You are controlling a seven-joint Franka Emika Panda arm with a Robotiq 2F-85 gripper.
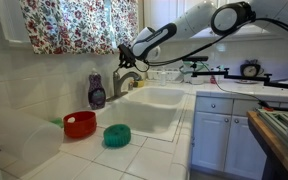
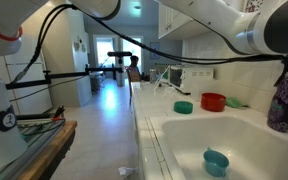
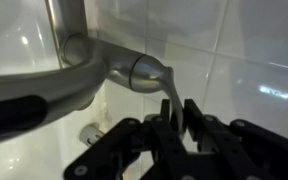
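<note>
The metal sink faucet [image 1: 127,78] stands at the back of the white sink in exterior view 1. Up close in the wrist view, its thick grey body [image 3: 69,85] fills the left side. A thin faucet lever [image 3: 172,92] runs from it down to the black fingers of my gripper, which is shut on the lever's end. From exterior view 1, the gripper [image 1: 126,57] appears small and dark just above the faucet, in front of the curtain's edge. The fingertips are too small there to make out.
A teal cup [image 2: 216,163] is in the sink. On the counter beside the sink are a red bowl [image 1: 80,124], a green round item [image 1: 116,135] and a dark soap bottle [image 1: 96,92]. A patterned curtain [image 1: 79,25] hangs close to the gripper.
</note>
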